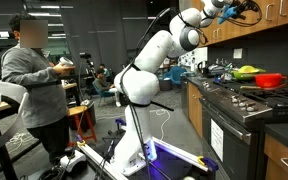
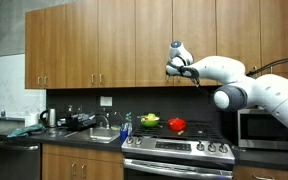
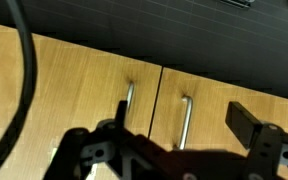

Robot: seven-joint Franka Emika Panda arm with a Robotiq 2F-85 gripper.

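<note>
Two wooden cabinet doors [image 3: 69,85] fill most of the wrist view, split by a dark seam. Each has a slim metal handle beside that seam: the left handle [image 3: 130,98] and the right handle [image 3: 187,122]. My gripper is open, its dark fingers [image 3: 246,125] wide apart on either side of the handles, with nothing seen held. From outside, the gripper [image 2: 171,70] appears raised at the lower part of the upper cabinets [image 2: 134,50]. Whether it touches a door cannot be told.
Below are the stove [image 2: 179,148], a red pot [image 2: 176,125] and a green bowl [image 2: 151,122]. A microwave [image 2: 269,125] stands at the right. A person [image 1: 39,85] stands left of the arm, across open floor.
</note>
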